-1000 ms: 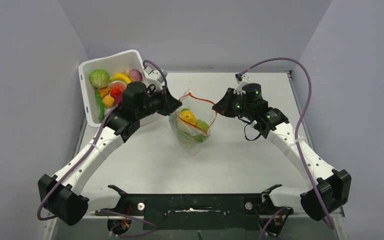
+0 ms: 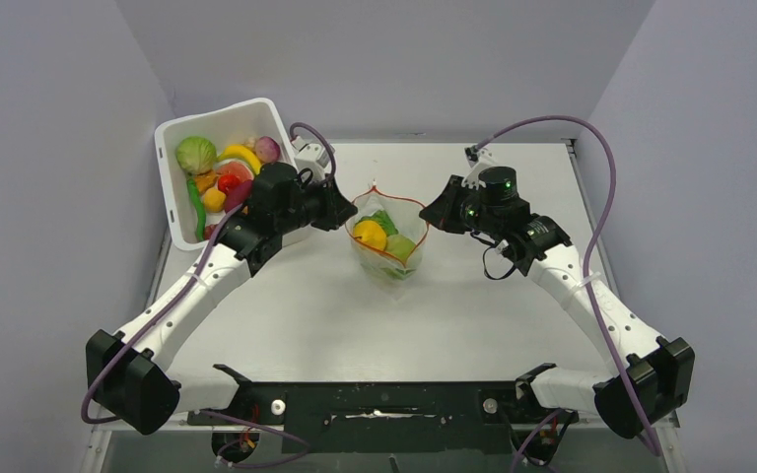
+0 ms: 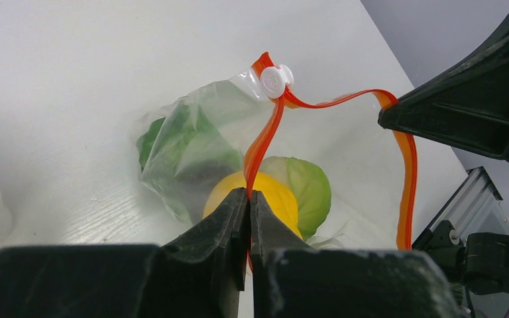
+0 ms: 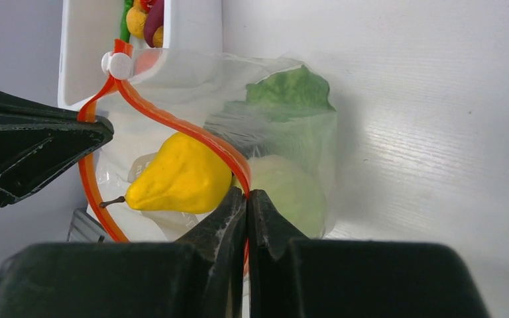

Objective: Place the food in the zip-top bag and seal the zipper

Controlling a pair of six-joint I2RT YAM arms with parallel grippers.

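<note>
A clear zip bag (image 2: 384, 256) with red zipper stands open at the table's middle, holding a yellow pear (image 2: 369, 235) (image 4: 179, 175) and green vegetables (image 2: 399, 245). A white slider (image 3: 273, 81) (image 4: 120, 65) sits on the zipper. My left gripper (image 2: 348, 214) is shut on one side of the bag's zipper edge. My right gripper (image 2: 426, 216) is shut on the opposite edge. The bag's mouth is stretched between them.
A white bin (image 2: 168, 158) of mixed produce stands at the back left, partly behind my left arm. The table (image 2: 355, 335) is clear at the front and at the back right. Grey walls close in the sides and back.
Over the last second my left gripper moved slightly right and the bag's body shifted right, hanging straighter.
</note>
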